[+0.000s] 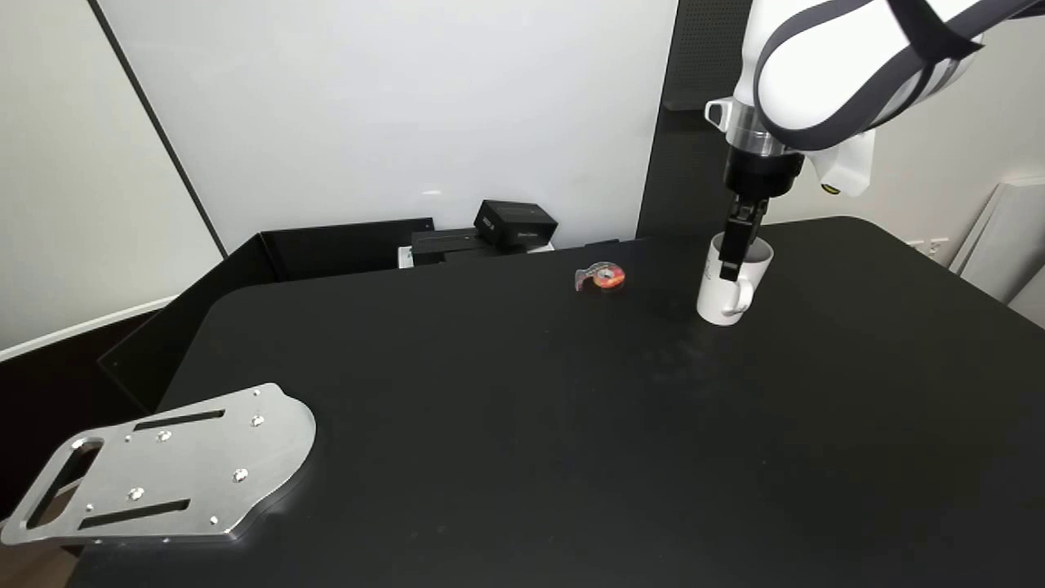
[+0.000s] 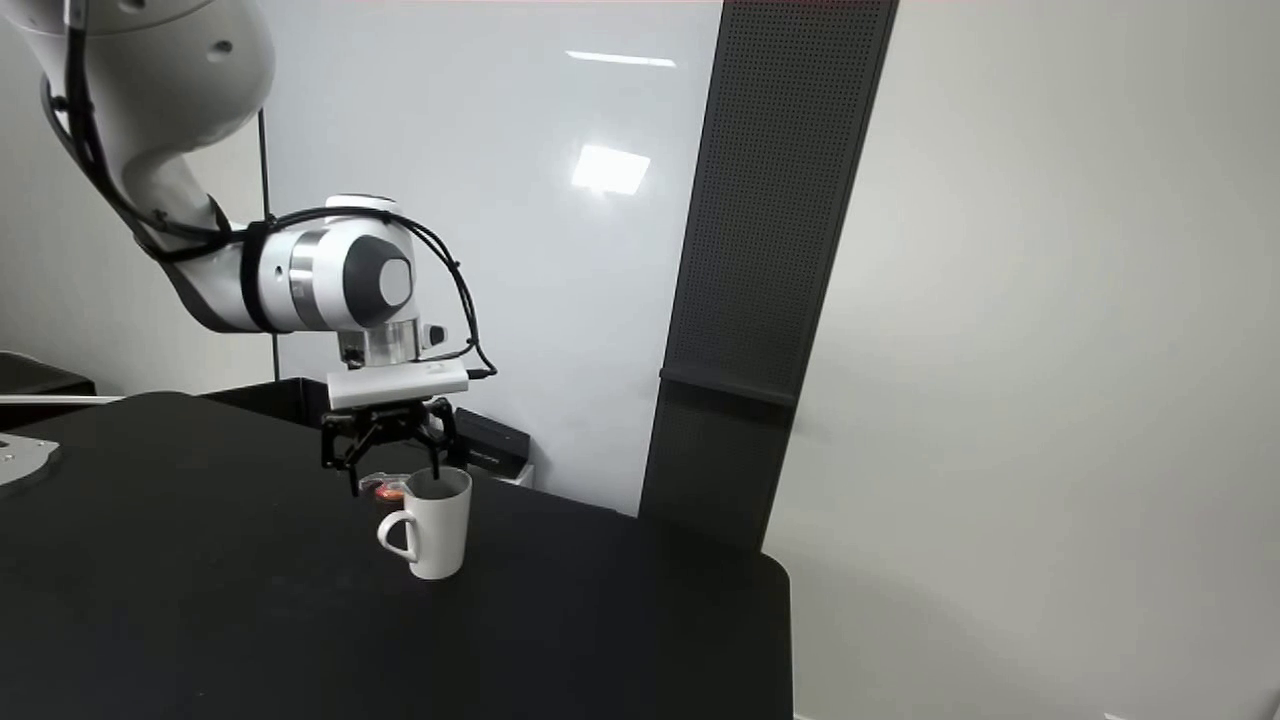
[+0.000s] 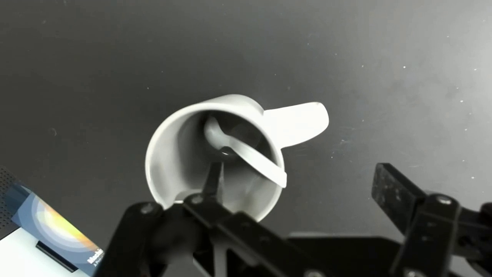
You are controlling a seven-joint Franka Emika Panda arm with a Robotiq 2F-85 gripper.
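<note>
A white mug [image 1: 718,294] stands upright on the black table, its handle [image 3: 297,124] pointing to the upper right in the wrist view. Inside it a small white spoon [image 3: 253,159] leans with one end against the rim near the handle. My gripper is open, its fingers wide apart. One of the fingers [image 3: 213,182] is over or just inside the mug's mouth; its exact depth cannot be told. The other finger [image 3: 392,189] is outside, beyond the rim on the right. Mug rim and spoon end lie between them, not gripped.
A clear tape dispenser with a red-orange roll [image 1: 607,276] lies left of the mug. A silver metal plate [image 1: 196,461] sits at the table's left front. Behind the back edge is a black box [image 1: 516,225]. Most of the table is bare.
</note>
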